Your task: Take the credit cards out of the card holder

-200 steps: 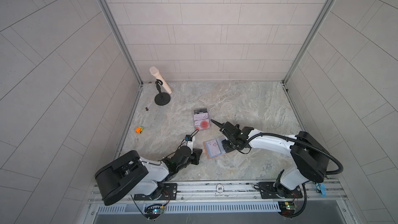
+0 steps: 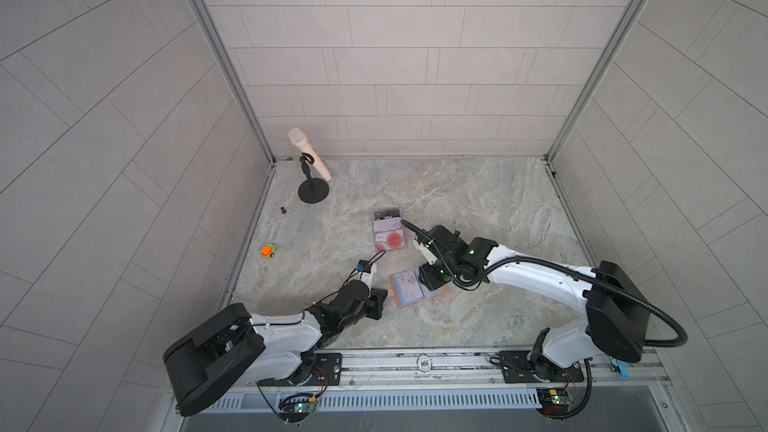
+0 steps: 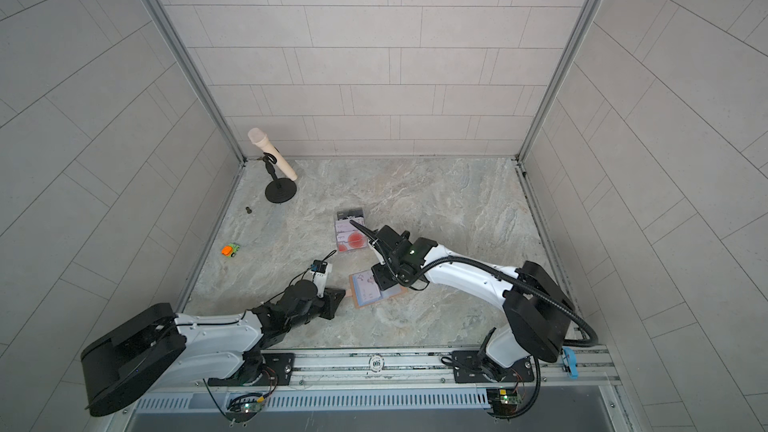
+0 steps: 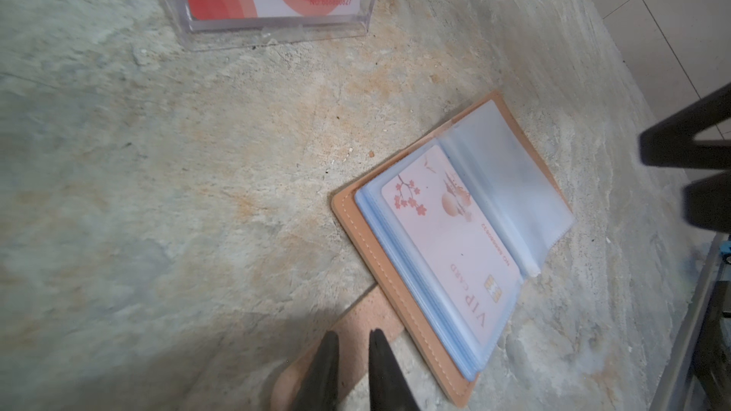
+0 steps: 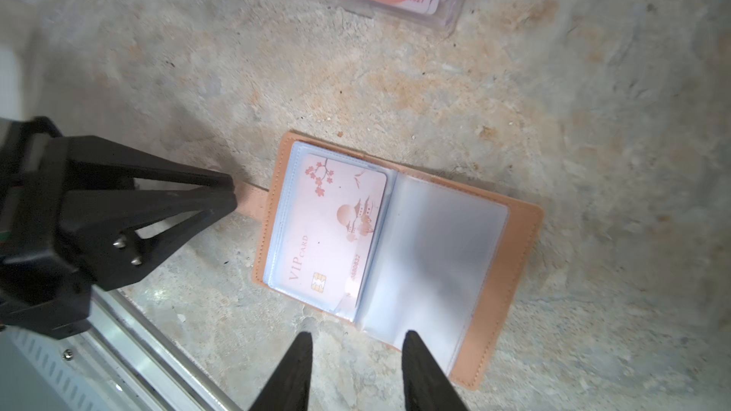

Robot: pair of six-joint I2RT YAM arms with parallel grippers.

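A tan card holder lies open flat on the table. Behind its left clear sleeve sits a pale pink VIP card; the right clear sleeve looks empty. At the holder's left edge a tan strap sticks out. My left gripper is at that strap, fingers a little apart with strap visible between them; whether they touch it I cannot tell. In the right wrist view my right gripper stands open above the holder's lower edge, nothing between its fingers.
Behind the holder lies a clear case with red-and-white cards. A microphone on a black stand and a small orange-green toy are at the left. Bare table spreads across the back right.
My left gripper and the card holder have shifted slightly left. My right gripper has moved left over the holder's right half.
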